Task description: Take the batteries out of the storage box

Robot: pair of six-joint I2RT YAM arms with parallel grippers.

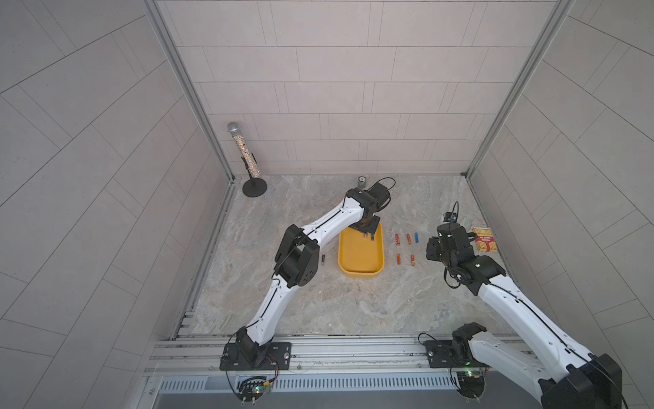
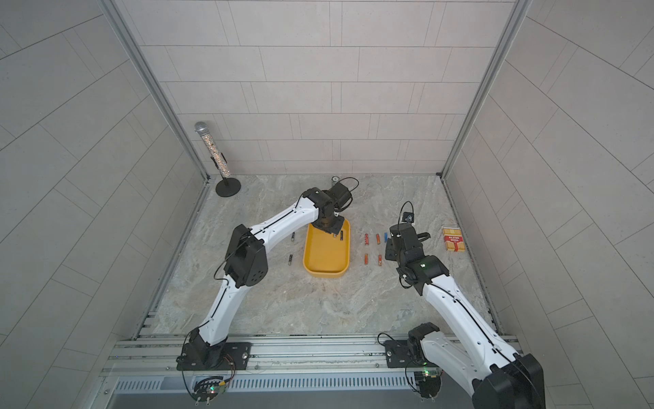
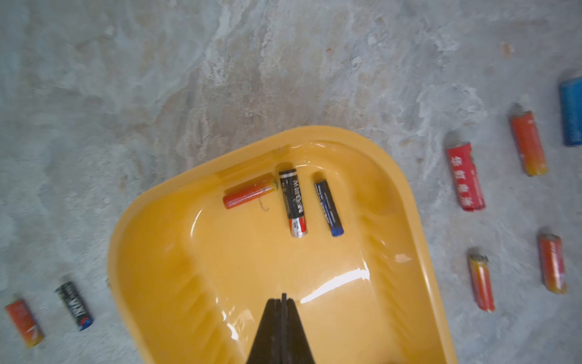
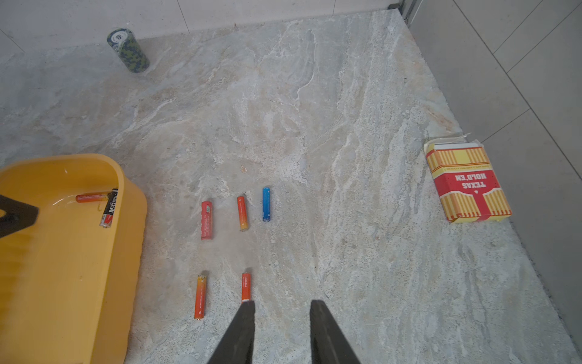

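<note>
Inside the far end of the yellow storage box (image 3: pixel 388 176) lie three batteries: a red one (image 3: pixel 249 193), a black one with a red-and-silver end (image 3: pixel 293 203), and a thinner dark blue one (image 3: pixel 328 207). My left gripper is over the box, its fingertips together and nothing visible between them; the batteries lie beyond its tips in the left wrist view. My right gripper stands open and empty over the table, right of the box.
On the table right of the box are several red and orange batteries (image 4: pixel 206 219) and a blue one (image 4: pixel 266 203). Left of it lie a black battery (image 3: pixel 75 305) and an orange one (image 3: pixel 25 322). A card box (image 4: pixel 468 180) stays far right; a can (image 4: pixel 128 50) stands behind.
</note>
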